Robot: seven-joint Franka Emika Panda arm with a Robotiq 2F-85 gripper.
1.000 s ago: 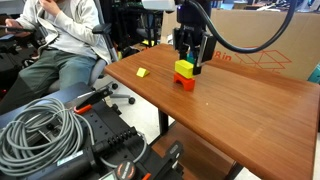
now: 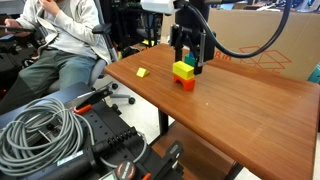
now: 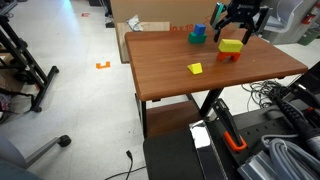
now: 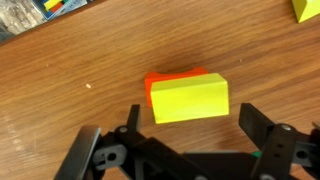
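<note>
A yellow block [image 4: 191,99] rests on top of a red block [image 4: 157,78] near the table's left part in exterior view 1. Red shows along two sides of the yellow in the wrist view. My gripper is open, its fingertips on either side of the yellow block, with gaps visible. From the side, the gripper [image 2: 187,58] stands right above the stack, its fingers reaching down beside the yellow block [image 2: 183,71]. The red block [image 2: 185,84] stands on the table under it.
A loose yellow piece [image 3: 195,69] lies apart on the wooden table [image 3: 160,60]. A blue block [image 3: 199,29] on a green block [image 3: 196,39] stands behind the stack. Free tabletop stretches across the right in exterior view 1. A person [image 2: 62,30] sits beyond the far left.
The arm has shifted only slightly around the stack. The red block and the loose yellow piece keep their places.
</note>
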